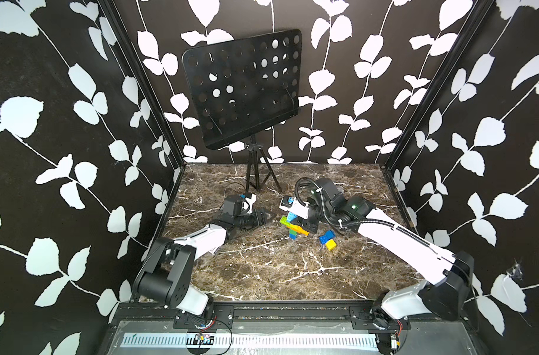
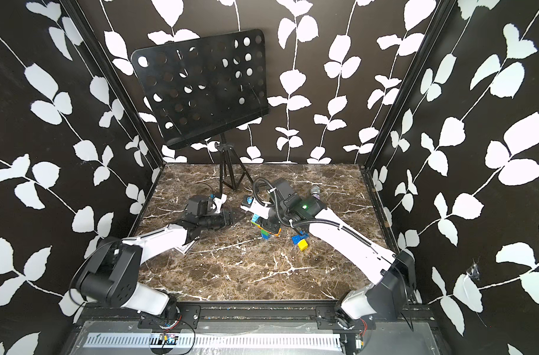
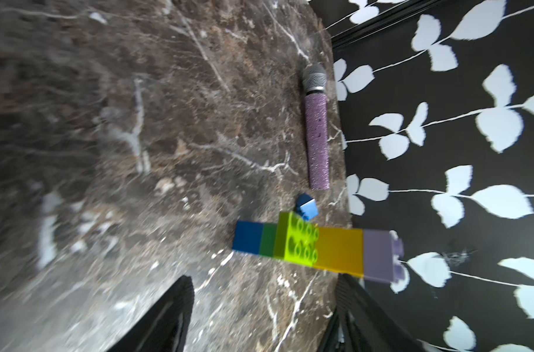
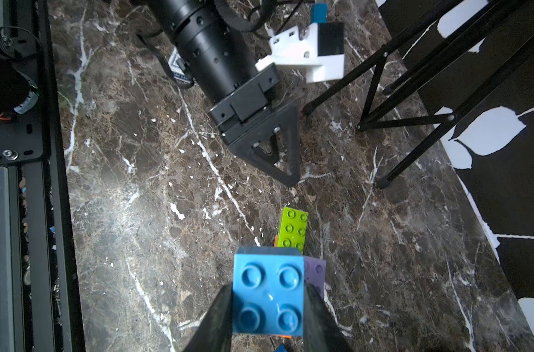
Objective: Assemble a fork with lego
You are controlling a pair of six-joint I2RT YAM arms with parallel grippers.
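My right gripper is shut on a light blue brick (image 4: 268,287), whose studs face the camera. Beyond it in the right wrist view, partly covered, are a lime brick (image 4: 293,226) and a purple brick (image 4: 315,272). Whether the light blue brick is joined to them cannot be told. The left wrist view shows a joined row: dark blue (image 3: 247,237), green (image 3: 268,239), lime (image 3: 299,237), yellow-orange (image 3: 339,249) and purple bricks (image 3: 381,256). My left gripper is open, its fingers apart and empty, just left of the bricks in the top views.
Loose blue (image 1: 326,237) and yellow bricks (image 1: 331,244) lie in front of the right gripper. A microphone (image 3: 317,135) lies at the back. The music stand's tripod legs (image 1: 257,171) rise behind the left gripper. The table's front (image 1: 281,278) is clear.
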